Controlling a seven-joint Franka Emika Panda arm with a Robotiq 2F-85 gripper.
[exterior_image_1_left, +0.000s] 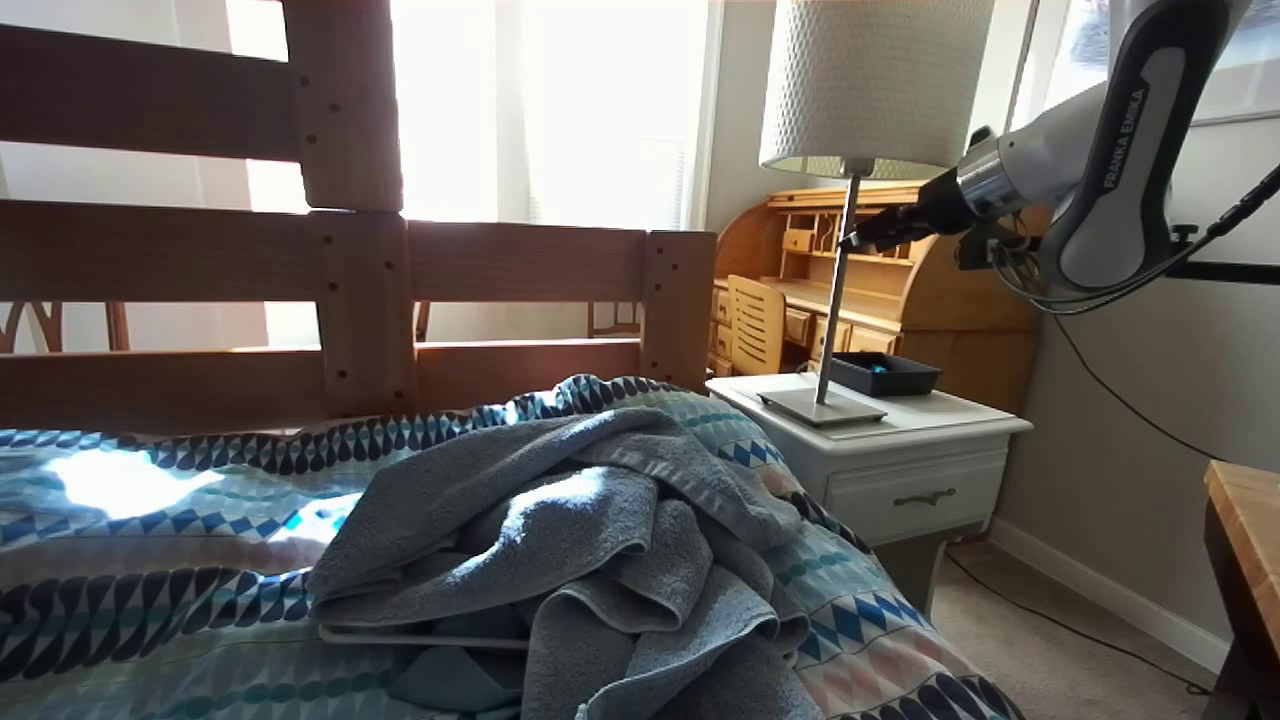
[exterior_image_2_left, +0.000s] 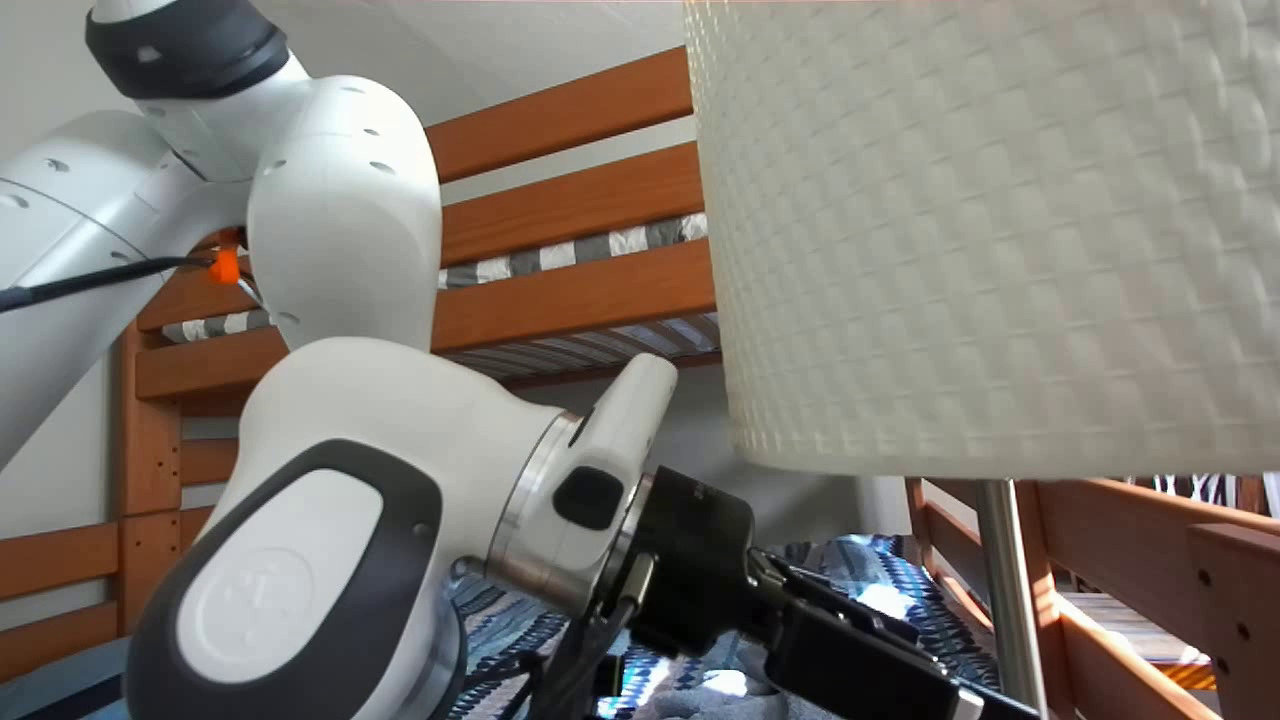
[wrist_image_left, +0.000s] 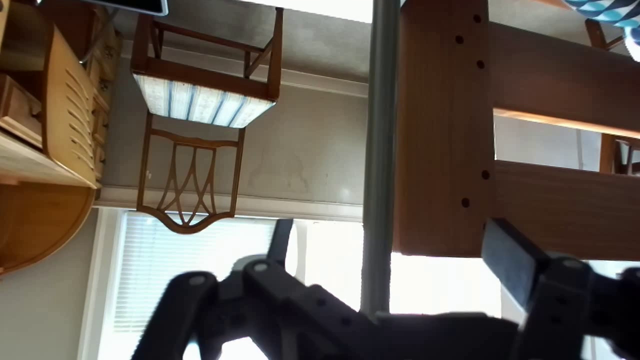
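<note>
A table lamp with a thin metal pole and a white textured shade stands on the white nightstand. Just below the shade, my gripper is open at the pole. From the wrist, the pole runs through the gap between the two spread fingers, with space showing on both sides. Exterior view 1 has the fingertips overlapping the pole. In exterior view 2 the fingers reach low toward the pole under the shade; their tips are cut near the bottom edge.
The nightstand also carries a black tray. A crumpled grey towel lies on the patterned bed beside it. Behind are a wooden roll-top desk and the bed's rail. The large shade hangs close above the gripper.
</note>
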